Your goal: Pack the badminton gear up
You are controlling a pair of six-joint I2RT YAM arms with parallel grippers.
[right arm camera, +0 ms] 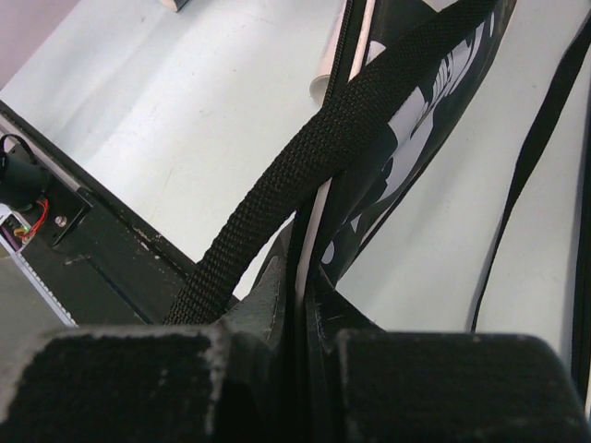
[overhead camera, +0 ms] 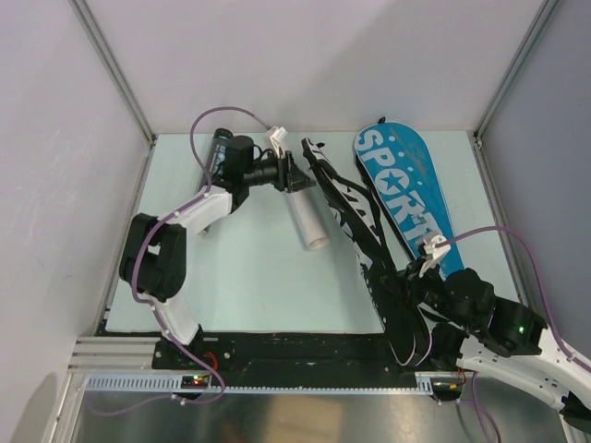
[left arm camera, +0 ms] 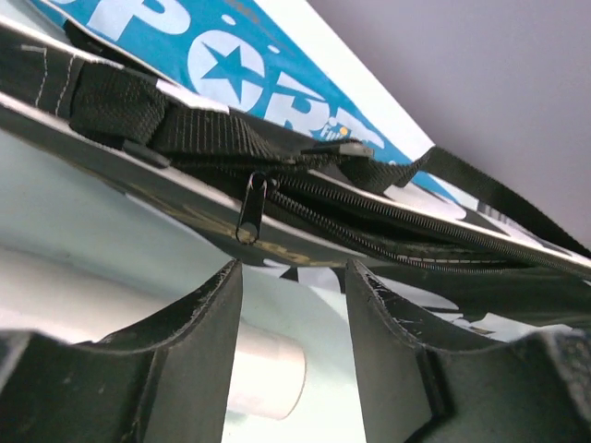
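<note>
A long black racket bag (overhead camera: 346,208) with white lettering runs from the back middle toward the front right, its side standing partly upright. My right gripper is shut on the edge of this bag, near its front end; a black webbing strap (right arm camera: 295,166) passes close beside the fingers. Over at the bag's far part, my left gripper is open with nothing between its fingers. A dark zipper pull (left arm camera: 251,208) hangs just beyond its fingertips, apart from them. Beneath the left gripper lies a white tube (overhead camera: 307,217). The inside of the bag is mostly hidden.
A blue bag (overhead camera: 406,180) marked SPORT lies flat along the right of the white table. Behind the left arm is a dark cylinder (overhead camera: 218,152), partly hidden. The table's front left (overhead camera: 249,286) is clear.
</note>
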